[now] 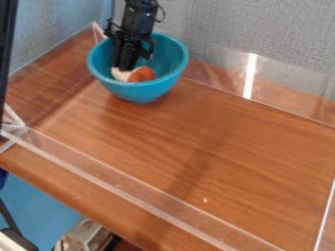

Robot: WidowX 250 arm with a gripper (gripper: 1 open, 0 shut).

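A blue bowl (151, 88) stands at the back left of the wooden table. Inside it lie a pale, whitish item (121, 75) and an orange-brown round item (143, 75). My black gripper (121, 61) reaches down into the bowl's left part, at the pale item. Its fingers look drawn together; whether anything is between the tips is hidden or too small to tell.
The wooden table (210, 167) is bare across the middle and right. Clear low walls edge it, with a grey textured wall behind. Metal hardware (81, 235) sits below the front-left edge.
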